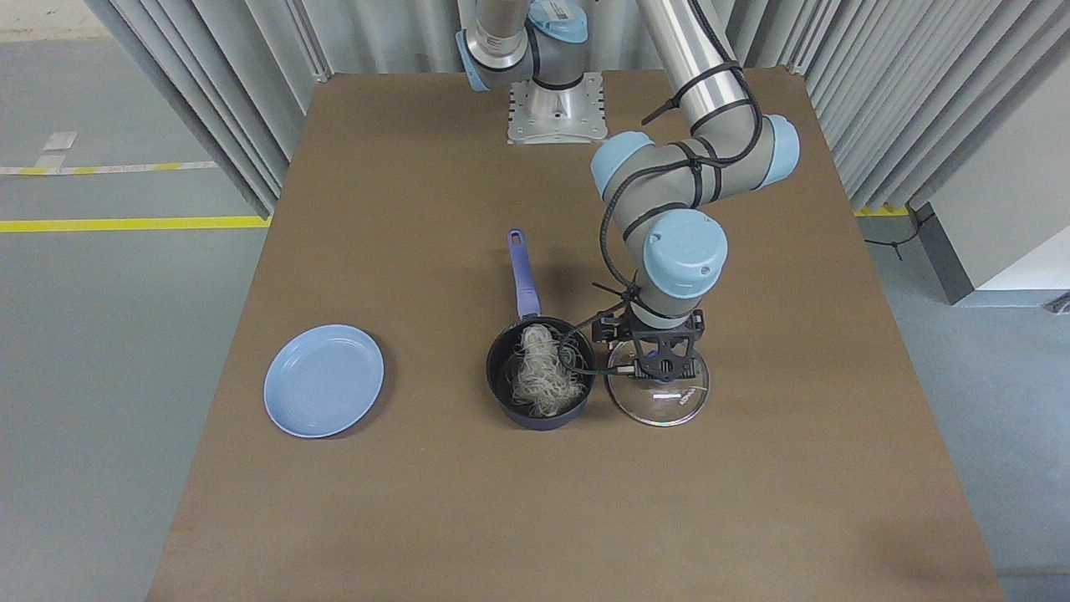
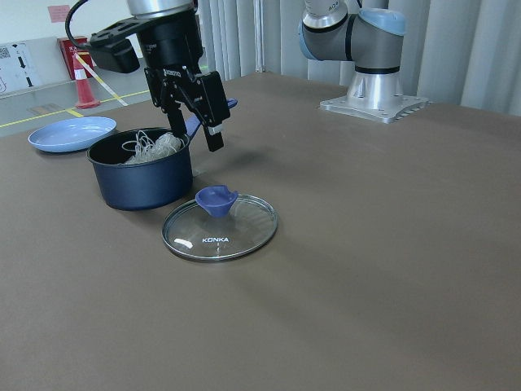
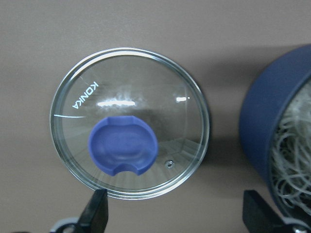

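Note:
My gripper stands open, nothing between its fingers, above the glass lid (image 2: 244,232) and just beside the pot. The lid, with a blue knob (image 3: 122,144), lies flat on the table and is partly hidden by the gripper in the front view. The dark blue pot (image 2: 140,186) holds a tangle of white noodles (image 1: 542,373); its blue handle (image 1: 523,272) points to the back.
A light blue plate (image 1: 323,380) lies left of the pot in the front view. My arm's base (image 2: 374,49) stands at the back. The front of the table (image 1: 562,512) is clear.

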